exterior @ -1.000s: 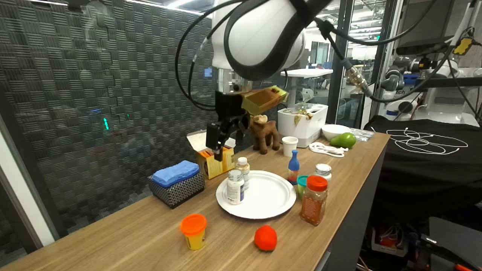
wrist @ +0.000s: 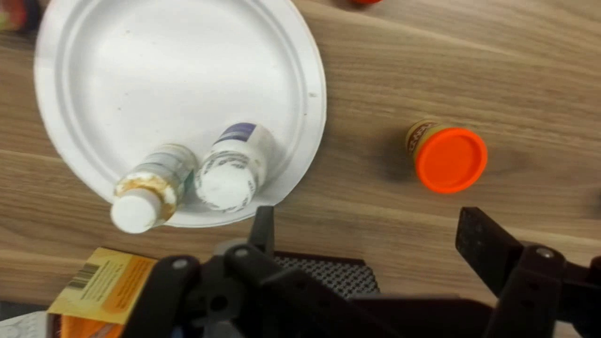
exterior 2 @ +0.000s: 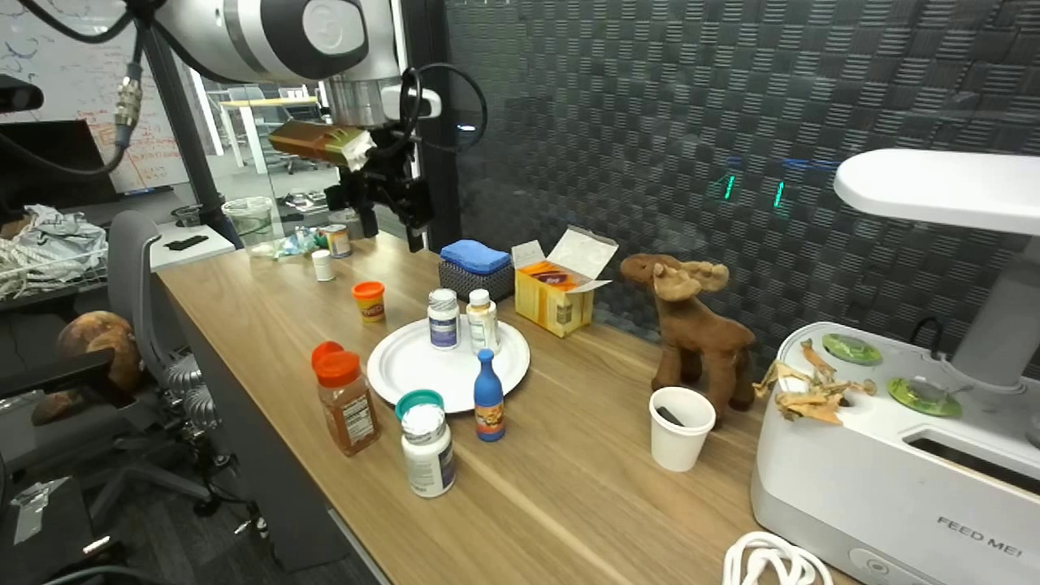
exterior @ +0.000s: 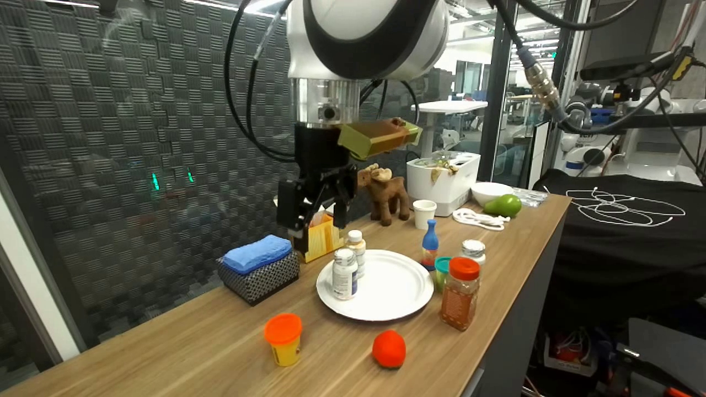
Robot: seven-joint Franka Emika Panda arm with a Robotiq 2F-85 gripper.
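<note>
My gripper stands open in the air, its fingers wide apart with nothing between them. In exterior view 1 the gripper hangs above the back of the table, near the blue cloth on a dark woven box. A white plate carries two pill bottles upright at its edge: a white one with a purple label and a second with a brownish neck. A yellow tub with an orange lid stands apart from the plate on bare wood.
Around the plate are a red ball, a spice jar, a blue bottle and a white-capped bottle. An opened yellow box and a plush moose stand at the back. The table's near-left part in exterior view 1 is clear.
The arm and open gripper have shifted left in exterior view 1, from in front of the yellow box toward the blue cloth, and slightly nearer the camera. The table objects have not moved.
</note>
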